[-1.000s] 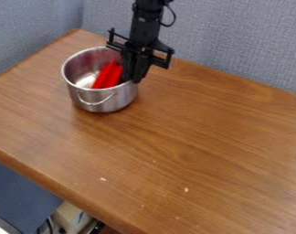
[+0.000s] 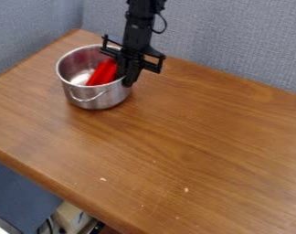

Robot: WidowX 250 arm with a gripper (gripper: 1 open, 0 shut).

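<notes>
A steel pot (image 2: pixel 85 95) with a wire handle stands on the wooden table at the upper left, holding a red object (image 2: pixel 101 71). The black gripper (image 2: pixel 129 78) reaches down at the pot's right rim, its fingertips low beside or just inside it. It looks shut; whether anything is between its fingers is too small to tell.
The wooden table (image 2: pixel 199 155) is clear to the right and in front. Grey padded walls stand behind and at the left. Some clutter lies below the table's lower left edge.
Since about a second ago the gripper has moved slightly down and left, and the pot has shifted slightly left.
</notes>
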